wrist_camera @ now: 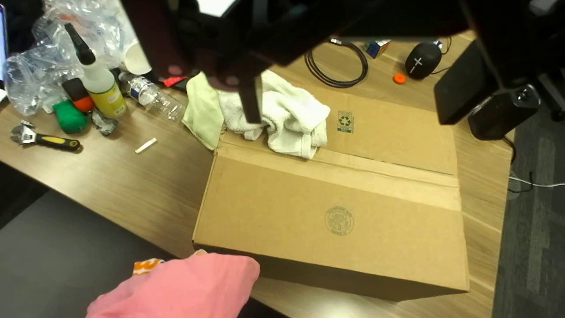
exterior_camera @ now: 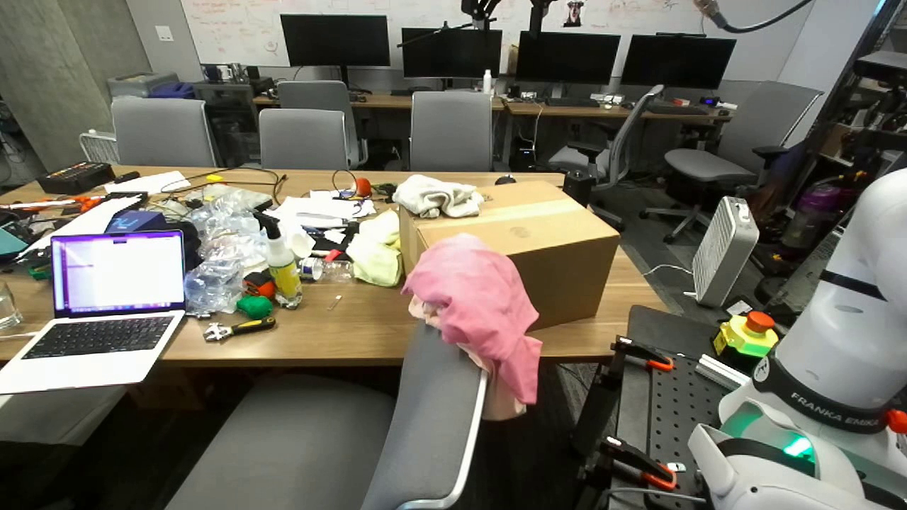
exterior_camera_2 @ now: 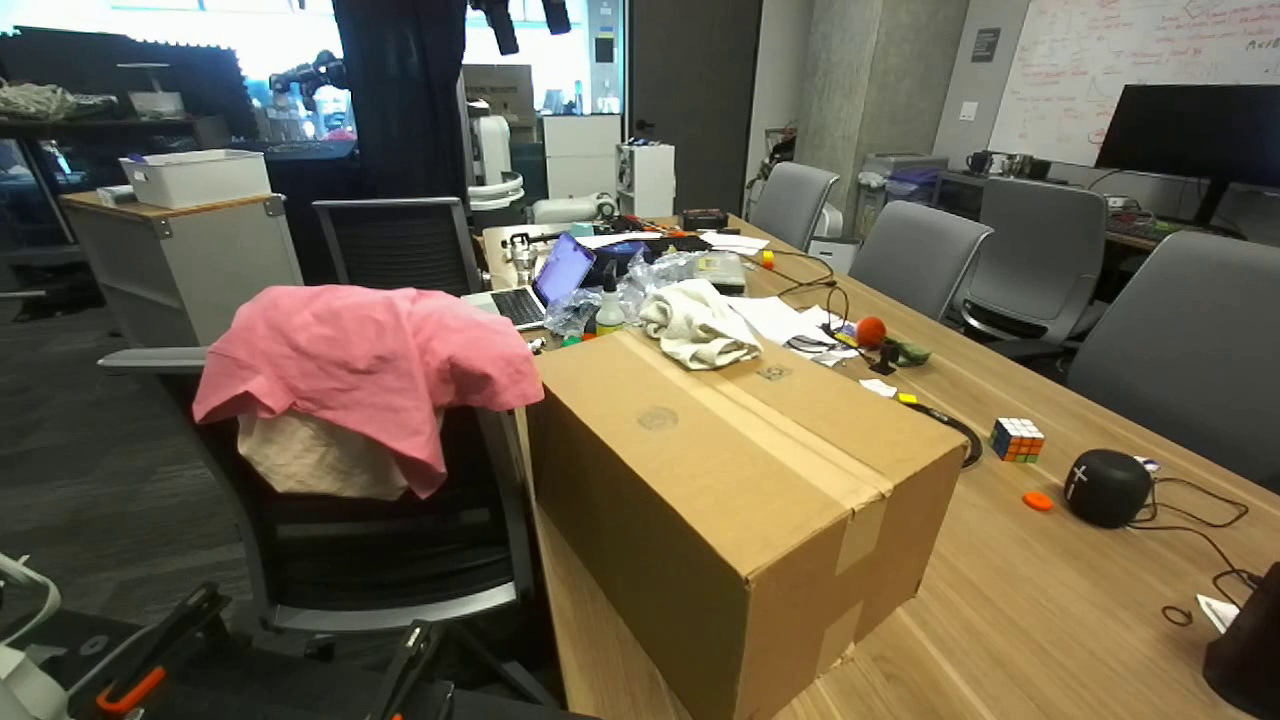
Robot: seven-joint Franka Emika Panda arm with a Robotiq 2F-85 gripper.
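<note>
High above the table, my gripper stands open with its dark fingers point(wrist_camera: 250, 100) wide apart and nothing between them. Only its tips show at the top edge of both exterior views. Below it is a closed cardboard box point(wrist_camera: 339, 180), taped along its top. A crumpled white towel point(wrist_camera: 296, 119) lies on one end of the box, partly covered by a finger in the wrist view. Over the back of a grey chair beside the box hangs a pink cloth point(exterior_camera: 480, 293), with a beige fabric point(exterior_camera_2: 318, 456) beneath it.
Left of the box, a yellow cloth point(exterior_camera: 376, 251), spray bottle point(exterior_camera: 283, 268), wrench point(exterior_camera: 239, 329) and laptop point(exterior_camera: 110, 280) crowd the table. Across the box lie a Rubik's cube point(exterior_camera_2: 1017, 439) and a black speaker point(exterior_camera_2: 1106, 487). Most of the box top is bare.
</note>
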